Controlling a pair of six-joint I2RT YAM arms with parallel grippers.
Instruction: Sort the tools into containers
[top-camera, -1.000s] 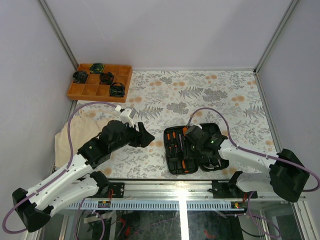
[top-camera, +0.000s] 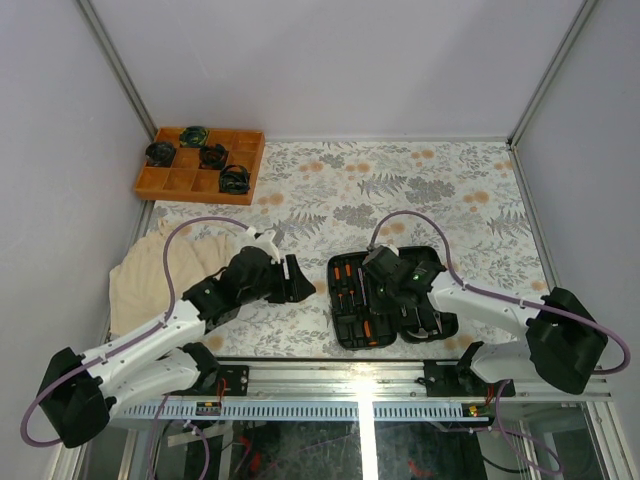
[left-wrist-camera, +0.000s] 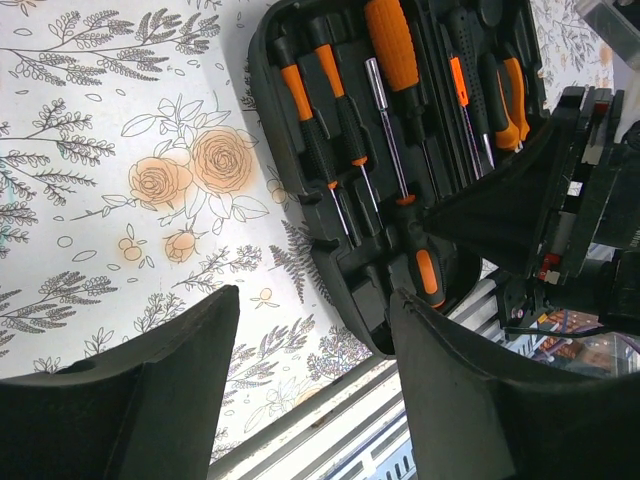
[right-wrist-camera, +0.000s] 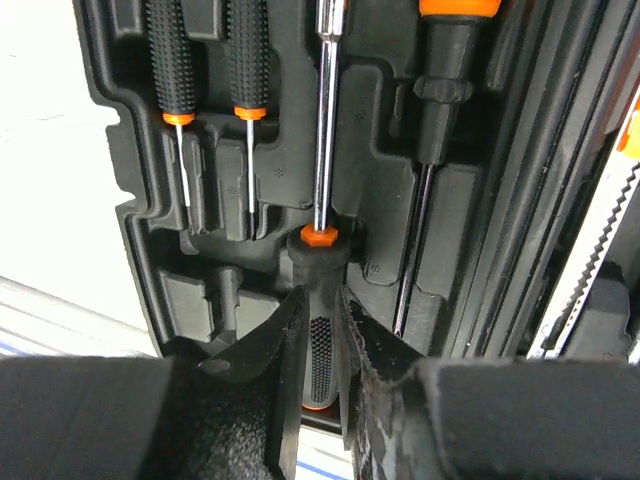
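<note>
An opened black tool case (top-camera: 340, 335) lies on the patterned table in the top view, with orange-and-black tools in its slots. In the right wrist view, my right gripper is shut on the dark handle of a screwdriver (right-wrist-camera: 325, 140) with an orange collar and long metal shaft; the screwdriver still lies in its slot. Two thin screwdrivers (right-wrist-camera: 172, 60) sit left of it, and a larger orange-handled one (right-wrist-camera: 445, 60) is to the right. My left gripper is part open and empty beside the case's left edge.
At the back left, an orange divided tray (top-camera: 178, 180) holds several dark coiled bundles. A beige cloth (top-camera: 140, 285) lies at the left under the left arm. The back middle of the table is clear. My right arm covers part of the case.
The left gripper has shifted slightly right and nearer the front, and its arm has come lower. The right gripper has moved slightly left over the case.
</note>
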